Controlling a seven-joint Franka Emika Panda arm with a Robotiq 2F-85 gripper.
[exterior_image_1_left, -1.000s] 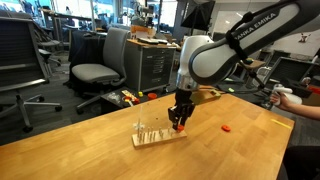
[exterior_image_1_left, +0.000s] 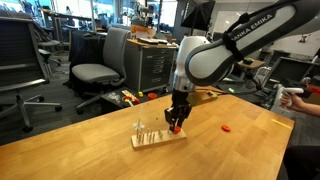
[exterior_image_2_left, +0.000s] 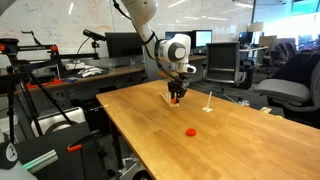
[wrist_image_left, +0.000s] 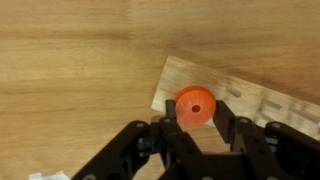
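A round orange-red piece (wrist_image_left: 195, 105) sits between the fingers of my gripper, which is shut on it. In the wrist view the piece covers part of a pale wooden board (wrist_image_left: 180, 77) with a row of short pegs. Exterior view 1 has the gripper (exterior_image_1_left: 177, 126) pointing down at the right end of that board (exterior_image_1_left: 150, 142), the red piece (exterior_image_1_left: 177, 130) low between its fingertips. Whether the piece touches the board or a peg under it cannot be made out.
A second red piece (exterior_image_1_left: 226, 128) lies on the table to the right of the board. One thin upright stick (exterior_image_2_left: 208, 102) stands on the tabletop. Most of the wooden table (exterior_image_2_left: 230, 150) is clear. Office chairs (exterior_image_1_left: 100, 73) stand beyond its edge.
My gripper has moved slightly sideways over the right end of the board, with the red piece still between its fingers. The board has not visibly moved.
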